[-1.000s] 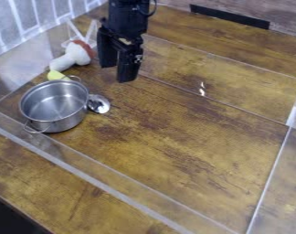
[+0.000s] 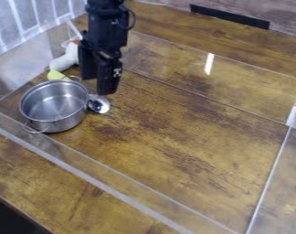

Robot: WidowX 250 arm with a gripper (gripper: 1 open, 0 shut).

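My black gripper (image 2: 100,71) hangs over the back left of the table, above and behind a steel pot (image 2: 53,105) with loop handles, its fingers open. A round shiny metal object (image 2: 98,105), perhaps a lid or utensil, lies just right of the pot, below the gripper. A small yellow-green item (image 2: 56,75) lies behind the pot, and a white object (image 2: 65,57) sits further back, partly hidden by the arm.
Clear plastic walls enclose the wooden table (image 2: 187,146). The middle and right of the table are free. A white railing stands at the back left, and a dark strip runs along the far back right.
My gripper has moved toward the camera and slightly left, coming nearer the pot and the shiny object. The objects on the table have stayed in place.
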